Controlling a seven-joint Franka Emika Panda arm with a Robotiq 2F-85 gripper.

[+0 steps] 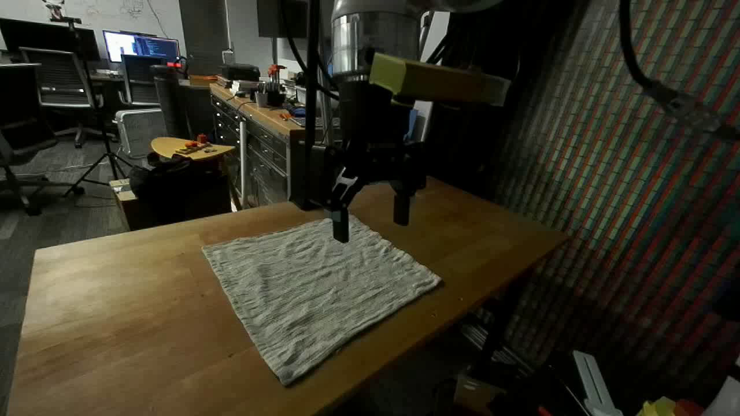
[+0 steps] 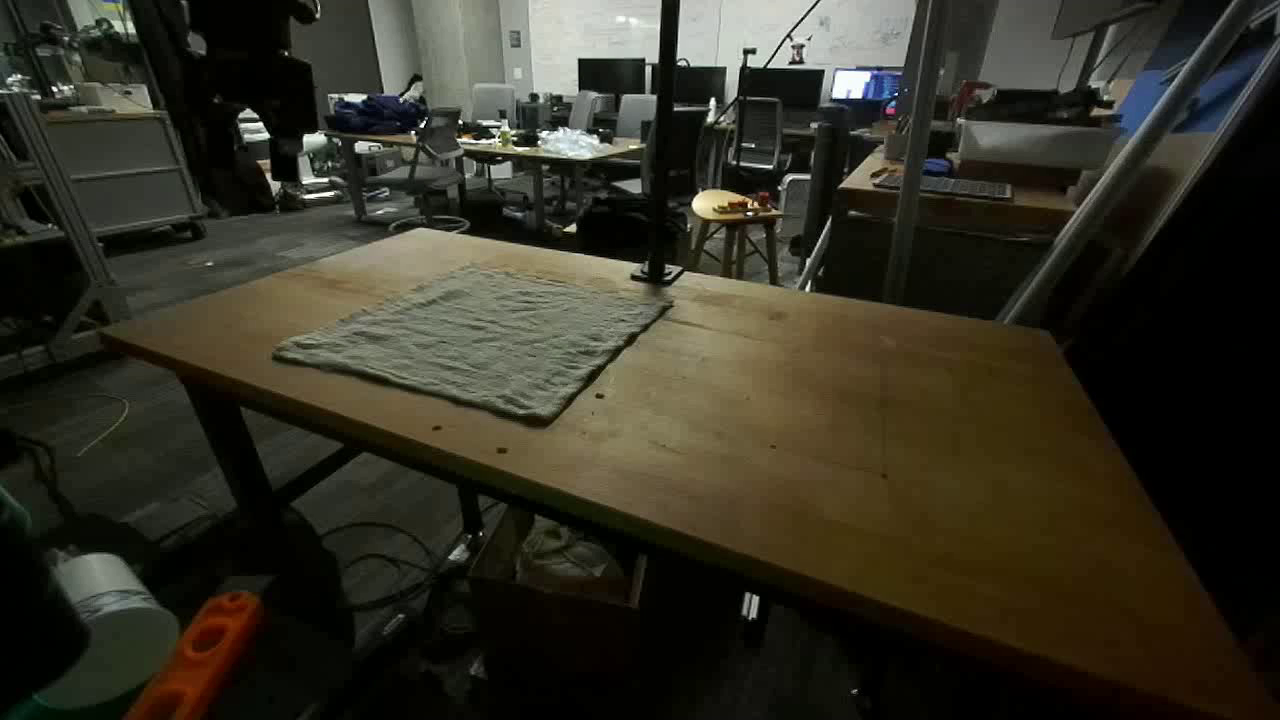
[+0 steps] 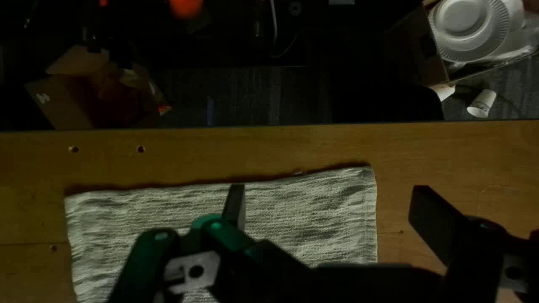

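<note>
A pale grey-white cloth (image 1: 315, 288) lies spread flat on the wooden table (image 1: 125, 305), lightly wrinkled, its corners all unfolded. My gripper (image 1: 371, 225) hangs above the table near the cloth's far edge in exterior view 1, fingers open and nothing between them. From the wrist view, the gripper has one finger over the cloth (image 3: 298, 217) and the other past its right side, above bare wood. Exterior view 2 shows the whole cloth (image 2: 480, 336) near the table's left end; the gripper can be made out there, at the upper left.
Bare wood surrounds the cloth, with the widest free room on the right of the table (image 2: 864, 444) in exterior view 2. A black post (image 2: 657, 156) stands at the table's far edge. Beyond the edge, a box of paper plates (image 3: 465, 25) sits below.
</note>
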